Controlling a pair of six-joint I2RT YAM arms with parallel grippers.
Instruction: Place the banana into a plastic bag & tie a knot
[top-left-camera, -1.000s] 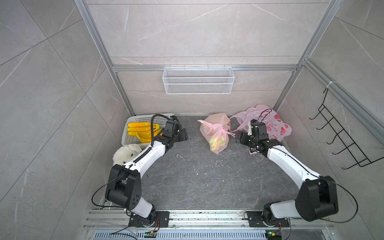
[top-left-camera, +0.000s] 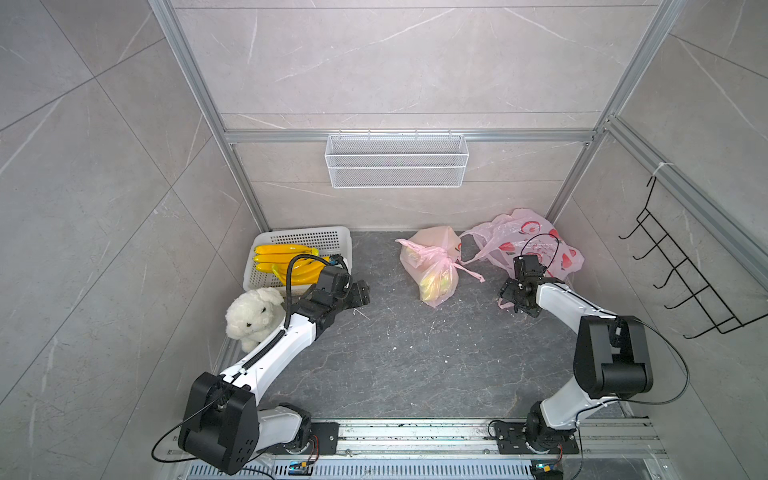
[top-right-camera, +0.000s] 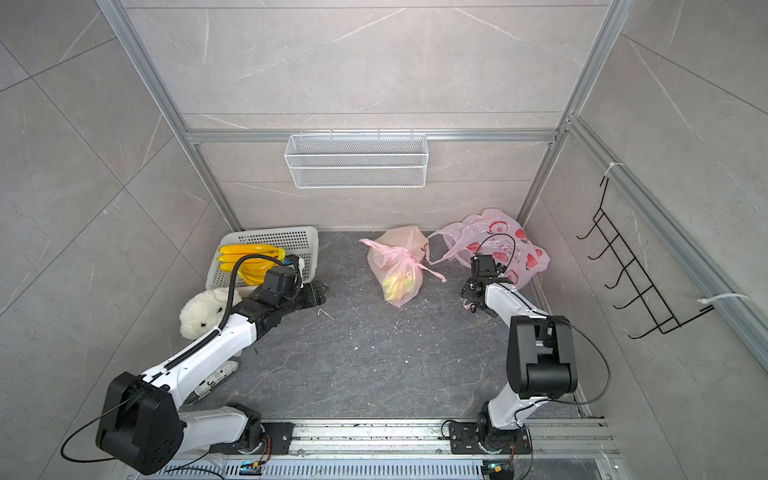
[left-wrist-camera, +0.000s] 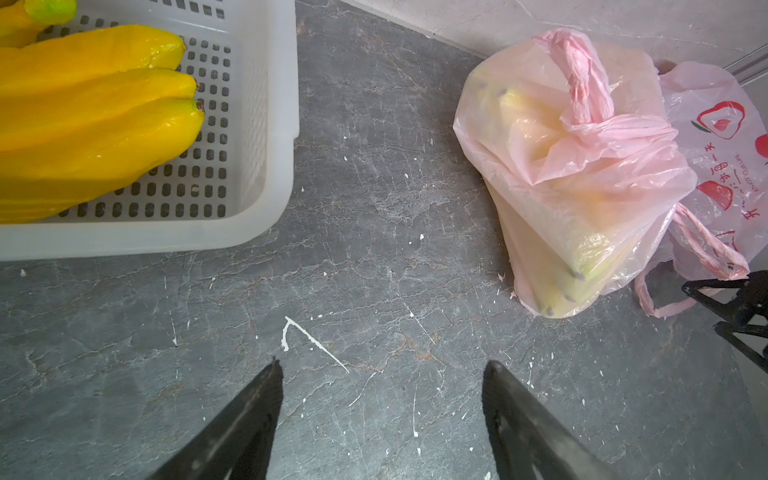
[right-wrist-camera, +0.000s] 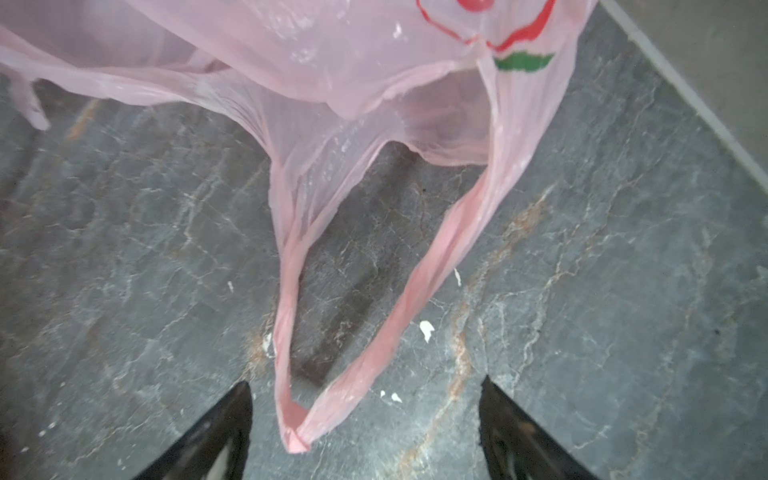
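A tied pink plastic bag (top-left-camera: 432, 268) stands at the back middle, with yellow bananas showing through its thin side (left-wrist-camera: 572, 264). To its right lies a flat pink bag with red fruit prints (top-left-camera: 532, 240); its looped handle (right-wrist-camera: 388, 336) rests on the floor in the right wrist view. My right gripper is open over that handle, the handle's tip between its spread fingers but not gripped. Beside the basket, over bare floor, my left gripper is open and empty. More yellow bananas (left-wrist-camera: 88, 120) lie in the white basket (left-wrist-camera: 276, 120).
A white plush toy (top-left-camera: 254, 316) sits in front of the basket at the left. A wire shelf (top-left-camera: 397, 160) hangs on the back wall, a black hook rack (top-left-camera: 680, 268) on the right wall. The front middle floor is clear.
My right arm has folded inward, its gripper now pointing down by the flat bag's handle. The left arm has drawn back slightly toward the front left.
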